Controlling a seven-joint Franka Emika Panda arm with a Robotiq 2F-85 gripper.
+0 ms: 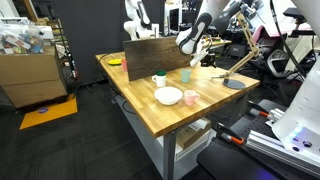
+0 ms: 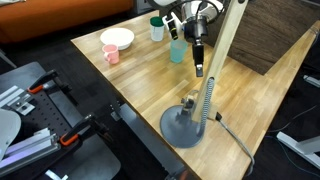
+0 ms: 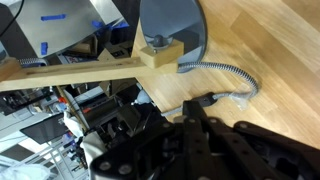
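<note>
In exterior view 2 my gripper (image 2: 199,72) points down over the table, a little behind the grey round lamp base (image 2: 183,128). Its two dark fingertips are close together in the wrist view, where the gripper appears shut with nothing showing between them. Beyond the fingertips lie a coiled lamp cable (image 3: 228,69) and a small black switch (image 3: 207,99) on it. The fingertips do not touch the switch. The lamp's wooden arm (image 3: 85,70) crosses the wrist view at left.
A white bowl (image 1: 168,96), a pink cup (image 1: 191,98), a green-and-white mug (image 1: 159,78) and a light teal cup (image 1: 185,75) stand on the wooden table (image 1: 145,99). A brown panel (image 1: 152,58) runs along the back. The tall lamp arm (image 2: 223,55) stands near my gripper.
</note>
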